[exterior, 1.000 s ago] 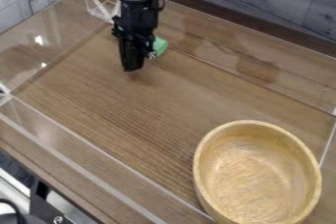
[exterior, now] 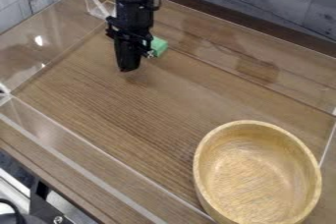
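The black arm reaches down from the back of the table to my gripper (exterior: 129,59), low over the wood at the upper left. Just behind and right of it sits a small green object (exterior: 157,45), partly hidden by the gripper. Whether the fingers are open or shut is too small and dark to tell.
A large pale tan bowl (exterior: 254,135) stands at the lower right. The middle and left of the wooden table (exterior: 112,135) are otherwise clear. A grey wall (exterior: 256,7) runs along the back, and some clear plastic or wire lies left of the arm.
The arm and gripper have shifted very slightly to the left over the last second. The green object looks unmoved.
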